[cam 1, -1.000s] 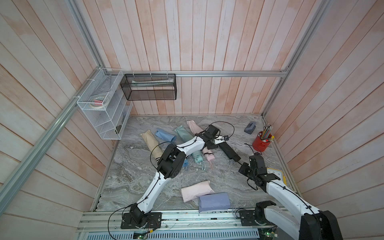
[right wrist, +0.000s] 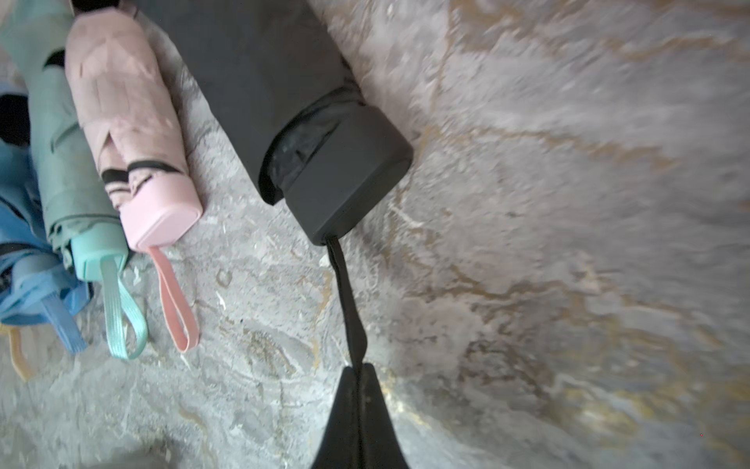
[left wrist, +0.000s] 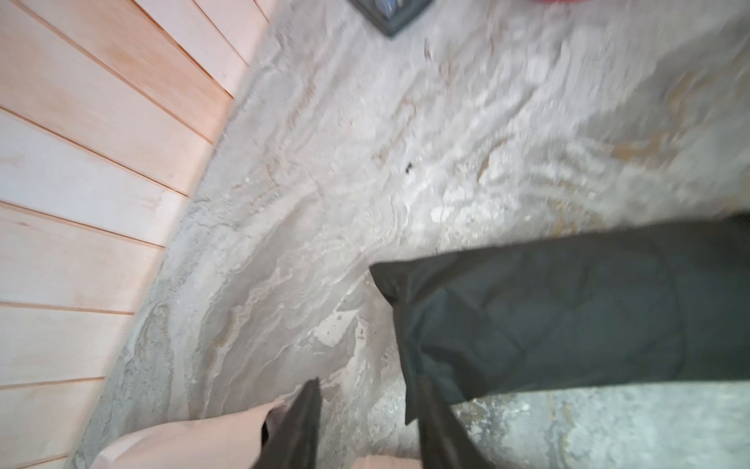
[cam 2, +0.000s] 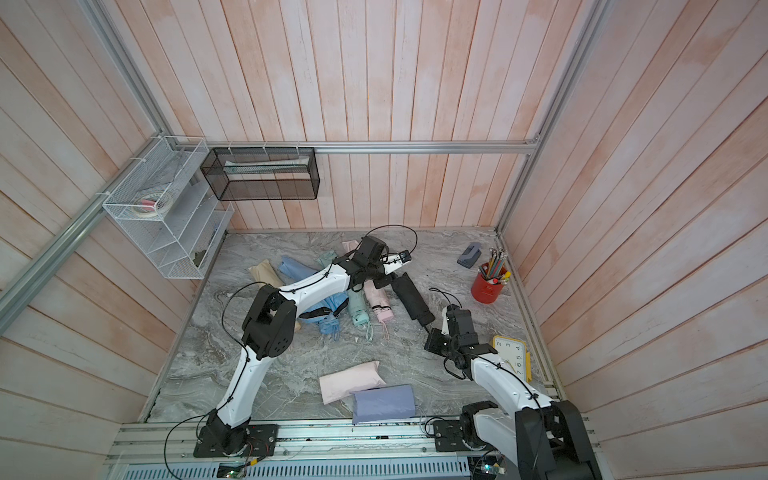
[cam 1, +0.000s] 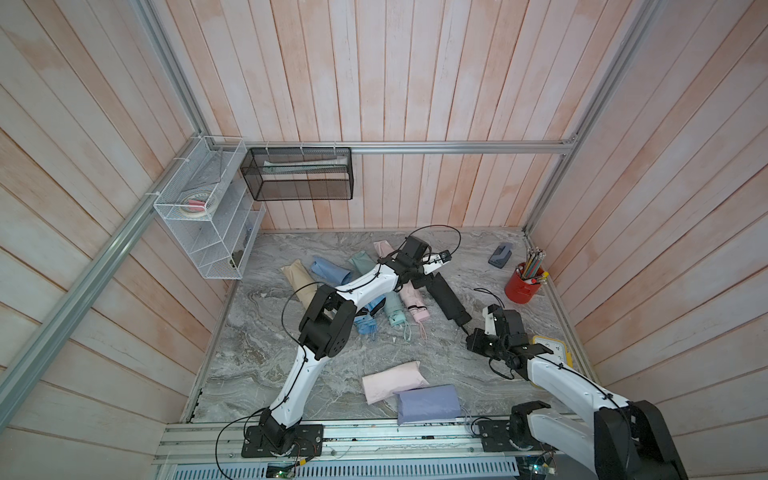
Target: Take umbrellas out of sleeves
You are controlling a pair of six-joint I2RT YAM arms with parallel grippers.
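The black umbrella lies slantwise on the table, its dark sleeve (left wrist: 547,312) around most of its length and its black handle end (right wrist: 351,172) bare. From the handle runs a thin black strap (right wrist: 343,289), whose tip is pinched by my right gripper. At the sleeve's far end, my left gripper stands partly open beside the fabric with nothing between its fingers. To the left lie a pink umbrella (right wrist: 125,93), a mint umbrella (right wrist: 70,148) and a blue umbrella (right wrist: 35,273), side by side; the left arm hides parts of them in the top views.
A beige sleeved shape (cam 1: 300,281) lies at the far left. Near the front edge are a pale pink pouch (cam 1: 392,381) and a blue-grey pouch (cam 1: 429,404). At the right stand a red pen cup (cam 1: 520,289) and a dark stapler-like object (cam 1: 500,255). The front left is clear.
The left gripper has also moved slightly toward the back. The pouches have not moved.
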